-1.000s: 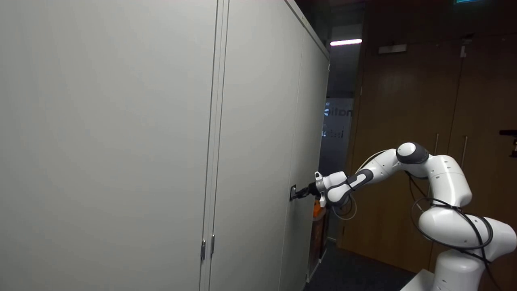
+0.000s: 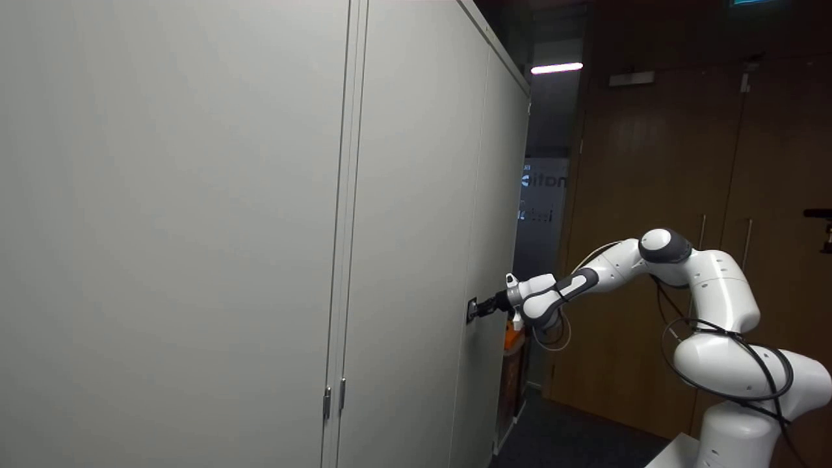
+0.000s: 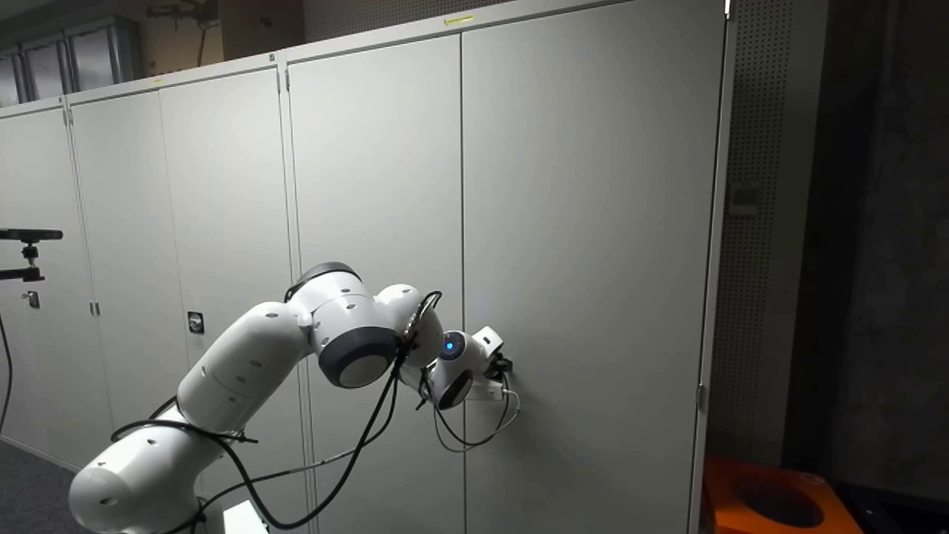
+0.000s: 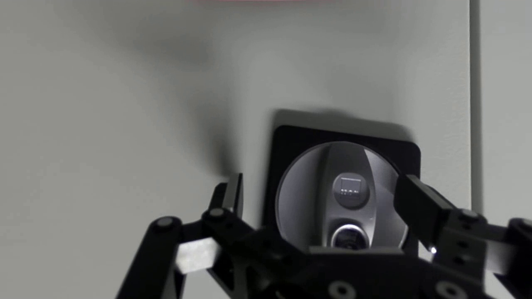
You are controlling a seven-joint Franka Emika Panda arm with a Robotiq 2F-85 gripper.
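Observation:
A round grey metal turn handle (image 4: 349, 194) with a lock barrel is set in a black square plate (image 4: 294, 137) on the pale cabinet door (image 4: 124, 99). My gripper stands almost fully open before it, with one finger (image 4: 233, 197) to the left of the plate and the other finger (image 4: 424, 202) over its right edge. No grip on the handle's central ridge shows. The handle's lower end is hidden behind the gripper body. In exterior view 1 the gripper (image 2: 487, 307) reaches the plate (image 2: 471, 311) from the right.
In exterior view 2, just left of the handle runs the vertical seam (image 4: 475, 99) between two closed doors. More cabinet doors (image 3: 129, 196) stretch to the left in exterior view 2. An orange box (image 3: 756, 480) stands on the floor past the cabinet's right end. Cables (image 3: 391, 391) hang from the arm.
The gripper and wrist have moved very slightly toward the cabinet door. The rest of the arm and the doors look the same.

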